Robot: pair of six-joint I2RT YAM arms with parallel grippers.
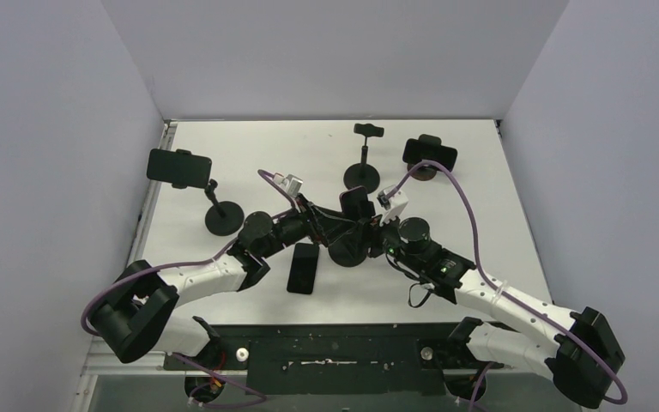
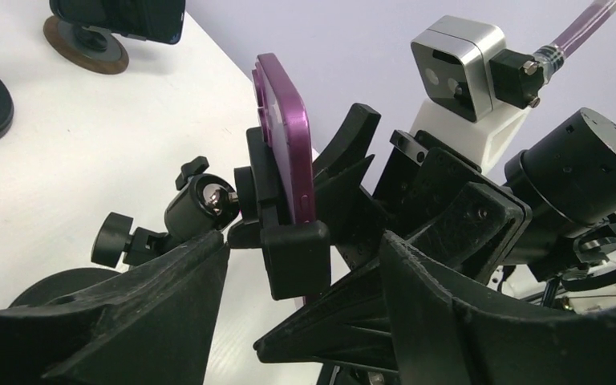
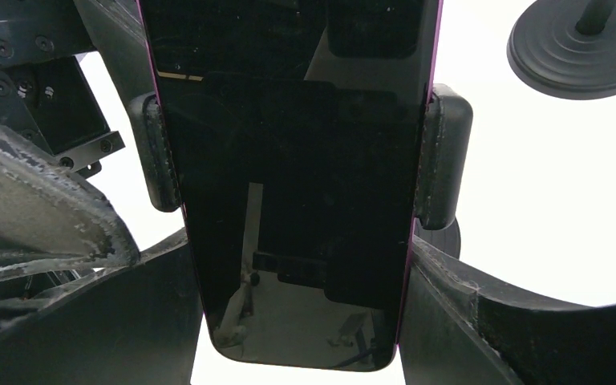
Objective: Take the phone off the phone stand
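Note:
A dark-screened phone (image 3: 297, 184) with a purple edge stands upright in the clamp of the middle phone stand (image 1: 347, 252). The stand's two side grips (image 3: 446, 156) press against its long edges. Lower on the phone, my right gripper is shut on it, one finger along each edge. In the left wrist view the phone (image 2: 293, 144) is edge-on, with the clamp (image 2: 295, 249) behind and beside it. My left gripper is part open around the near end of the clamp, which shows between its fingers; whether they touch it I cannot tell.
Another phone (image 1: 304, 268) lies flat on the table. Stands holding phones are at the left (image 1: 179, 168) and back right (image 1: 430, 155); an empty stand (image 1: 362, 177) is at the back. Both arms are close together at the middle stand.

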